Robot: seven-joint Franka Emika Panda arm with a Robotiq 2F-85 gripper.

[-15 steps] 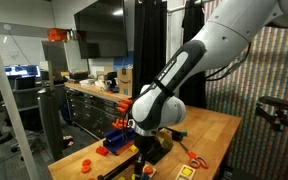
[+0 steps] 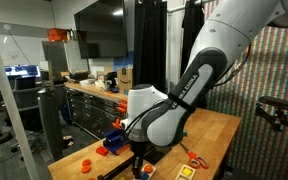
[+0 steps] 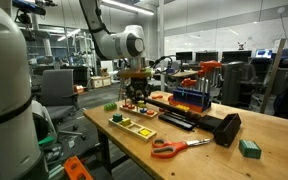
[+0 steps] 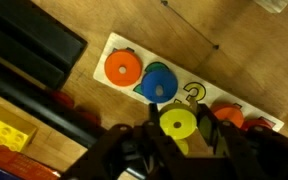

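Note:
In the wrist view, my gripper is shut on a round yellow piece (image 4: 177,122). The yellow piece appears over the lower edge of a light wooden number board (image 4: 106,58); its height above the board cannot be told. An orange disc (image 4: 123,68) and a blue disc (image 4: 159,84) sit side by side on the board. To the right of the blue disc, a bare patch shows a printed figure. Further right, another orange disc (image 4: 226,112) is partly covered by my fingers (image 4: 212,135).
Black trays (image 4: 29,40) and a yellow block (image 4: 4,128) lie left of the board. Red-handled scissors (image 3: 179,147), a black holder (image 3: 220,130) and a green block (image 3: 249,149) are on the table. A second board (image 3: 134,128) with pieces lies nearer the table edge.
The arm has shifted a little left and lower in exterior view 1, with its upper links looming larger. The objects on the table look unmoved.

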